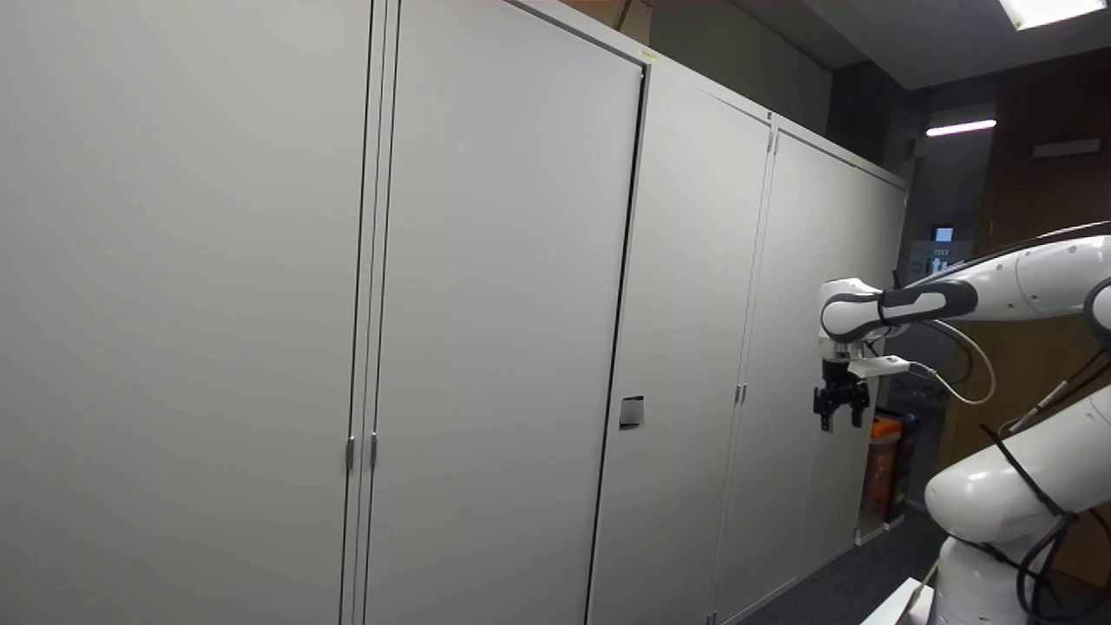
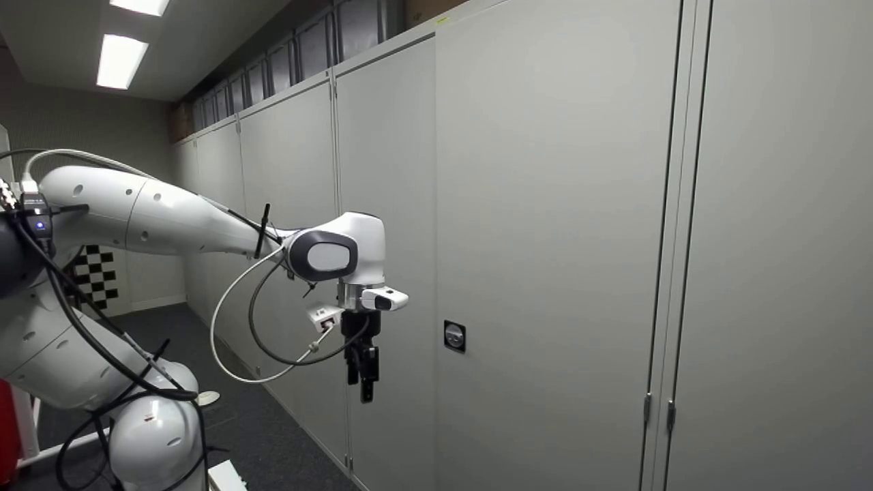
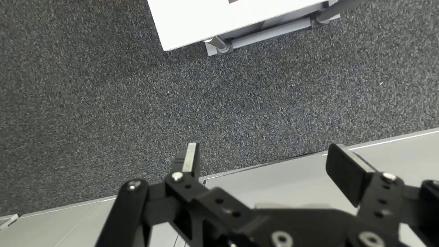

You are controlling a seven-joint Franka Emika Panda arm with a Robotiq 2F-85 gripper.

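Observation:
My gripper points down at the carpet, its two black fingers wide apart and nothing between them. In exterior view 1 the gripper hangs at the right, well away from the square recessed handle on a tall grey cabinet door. In exterior view 2 a dark square latch with a round centre sits on the cabinet front, to the right of the gripper. The fingers touch no door.
Grey cabinets form a long wall beside the arm. A white-topped stand rests on the carpet, which is bare between it and the cabinets. An orange-topped bin stands past the cabinet's far end.

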